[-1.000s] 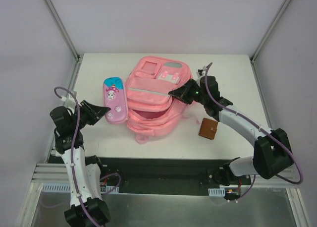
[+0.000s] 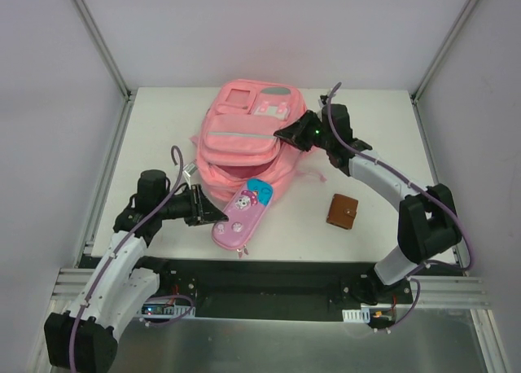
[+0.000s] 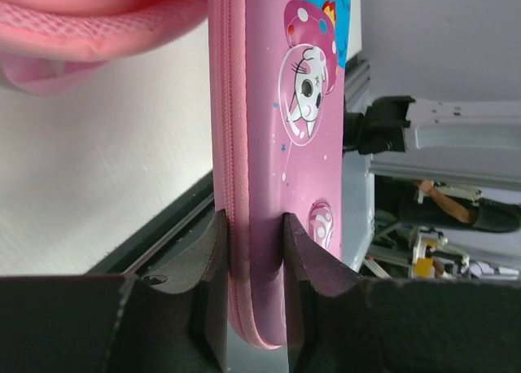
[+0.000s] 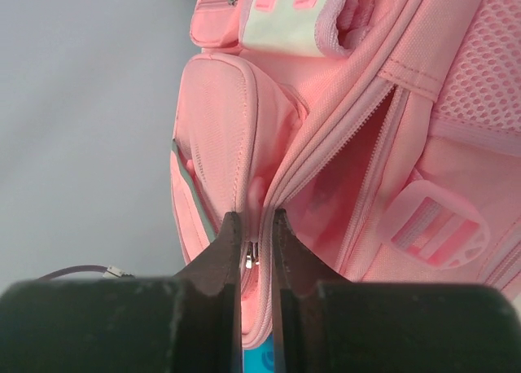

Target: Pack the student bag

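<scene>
A pink pencil case point(image 2: 242, 216) with cartoon stickers and a blue end is held by my left gripper point(image 2: 210, 210) over the table's front, just below the bag. In the left wrist view the fingertips of my left gripper grip its zipped side. The pink backpack point(image 2: 238, 131) lies at the back centre, its compartment partly open. My right gripper point(image 2: 289, 133) is shut on the bag's zipped rim at its right side; the right wrist view shows fabric and zip point(image 4: 259, 210) between the fingertips.
A small brown wallet point(image 2: 342, 211) lies on the white table point(image 2: 383, 137) right of centre. The table's right and left parts are mostly clear. The front edge drops to a dark rail below the pencil case.
My left gripper has carried the pencil case from left of the bag rightward and toward the front. The right gripper shifted toward the back with the bag's rim.
</scene>
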